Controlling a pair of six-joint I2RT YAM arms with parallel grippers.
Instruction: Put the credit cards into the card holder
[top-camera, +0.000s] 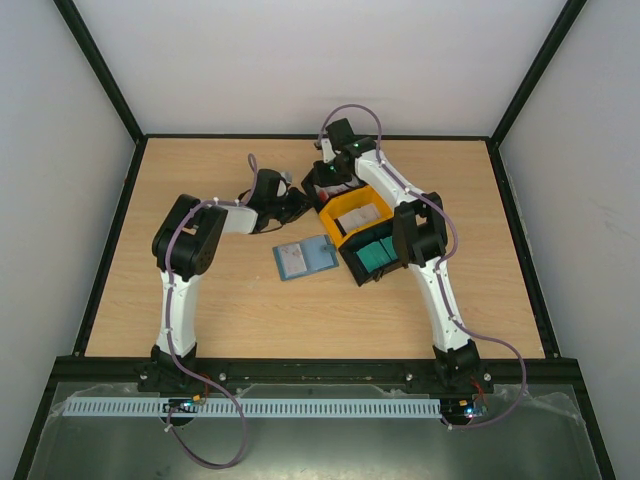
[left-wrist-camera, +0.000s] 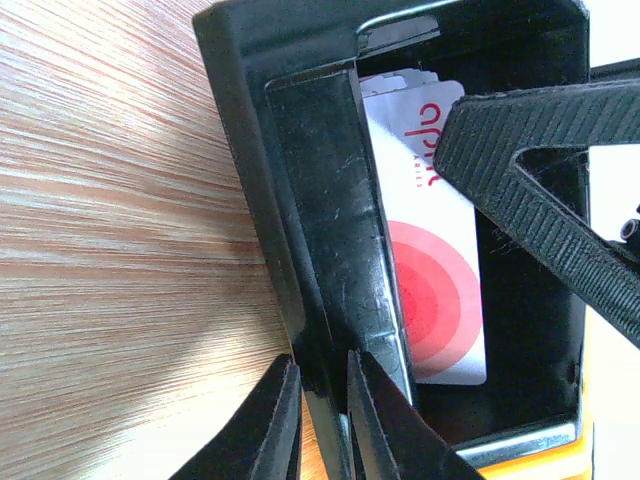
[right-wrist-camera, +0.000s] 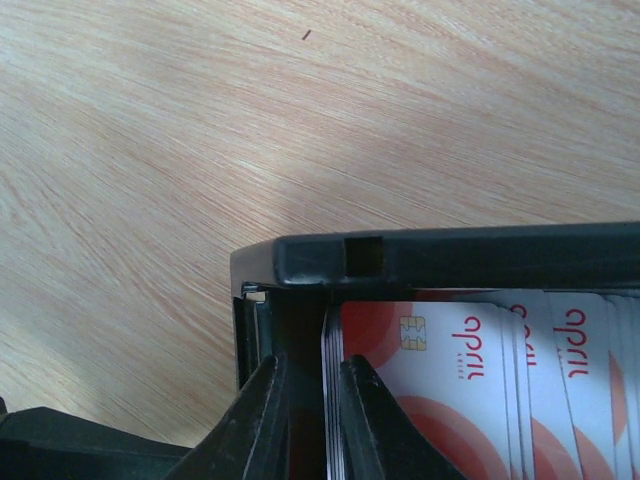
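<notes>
A black box (right-wrist-camera: 470, 250) holds a stack of red-and-white "april" credit cards (right-wrist-camera: 440, 390), leaning and fanned out along it in the right wrist view. My left gripper is shut on the black box's side wall, at its near end in the left wrist view. My right gripper reaches into that box, part open, one fingertip at the left edge of the card stack. An open blue card holder (top-camera: 317, 256) lies on the table between the arms, with a pale panel on its left half.
A yellow box (top-camera: 340, 205) with pale cards adjoins the black box. Another black box with green cards (top-camera: 375, 255) is nearer the front. The table's front and sides are clear.
</notes>
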